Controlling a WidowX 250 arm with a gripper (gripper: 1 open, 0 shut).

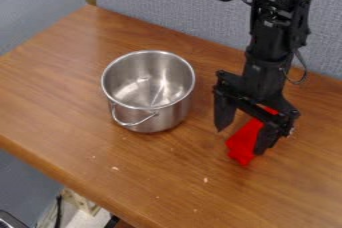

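My black gripper (251, 120) hangs low on the right, its fingers spread open on either side of and over a red object (243, 147) lying on the wooden table. The red object is partly hidden under the gripper. A steel pot (147, 90) with a wire handle stands to the left, apart from the gripper, and looks empty.
The wooden table (80, 132) is otherwise clear on the left and in front. A grey wall (160, 2) runs along the back. The table's edge shows at the lower left, with a cable below it.
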